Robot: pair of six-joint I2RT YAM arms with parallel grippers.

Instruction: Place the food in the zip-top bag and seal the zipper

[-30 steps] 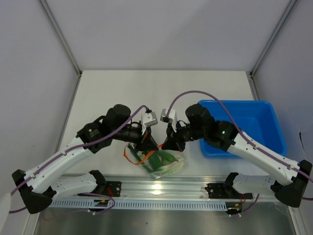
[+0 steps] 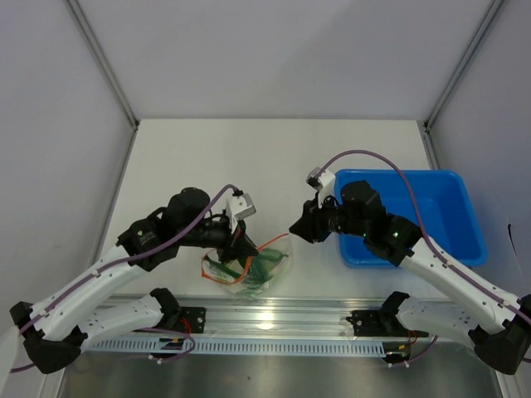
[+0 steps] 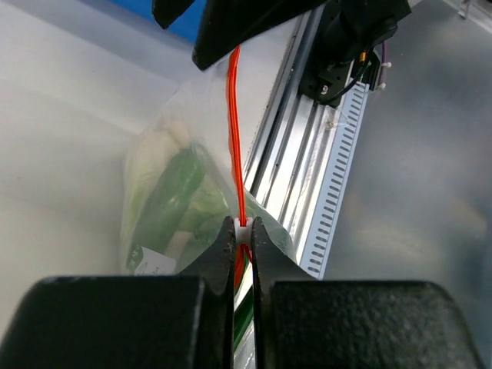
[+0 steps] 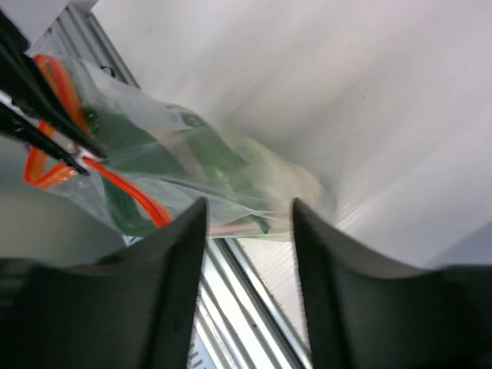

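A clear zip bag (image 2: 265, 269) holding green and pale food lies at the front centre of the table. My left gripper is shut on its orange zipper (image 3: 234, 131) partway along, where a small white piece sits between the fingertips. My right gripper stands open just right of the bag, above the zipper's free end. Nothing shows between its blurred fingers.
A blue bin (image 2: 440, 215) fills the table's right side. The white table (image 2: 207, 149) is clear at the back. A metal rail (image 2: 265, 311) runs along the front edge, close to the bag.
My right gripper has moved right, away from the left one and off the zipper. My left gripper has shifted slightly left, and the bag moved with it.
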